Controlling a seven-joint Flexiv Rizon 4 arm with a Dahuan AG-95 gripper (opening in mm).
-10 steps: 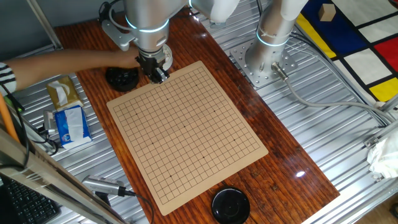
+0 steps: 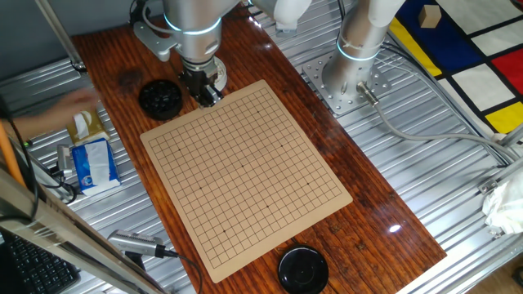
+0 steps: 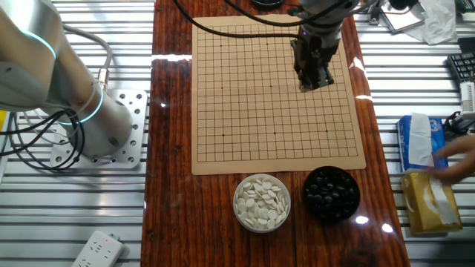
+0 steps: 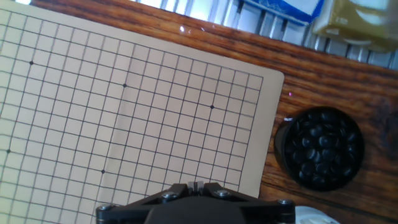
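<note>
My gripper [image 2: 212,100] hangs above the edge of the wooden grid board [image 2: 245,180], on the side where the stone bowls stand. The wrist view has the gripper at its bottom edge, fingers together and no stone showing between them. A black bowl full of black stones [image 4: 320,148] stands just off a board corner. Beside it, a white bowl of white stones [image 3: 261,202] is plain in exterior view 2 but mostly hidden by the gripper in exterior view 1. No stones lie on the visible grid.
A black dish [image 2: 302,269], seemingly empty, sits past the board's opposite end. A person's hand [image 3: 456,165] is near the yellow pack [image 3: 430,202] and blue tissue pack [image 3: 421,141], off the table. The robot base [image 2: 353,77] stands along the other side.
A person's arm that reached across the black-stone bowl towards my gripper has drawn back off the table. My gripper has shifted slightly, and the board looks unmoved.
</note>
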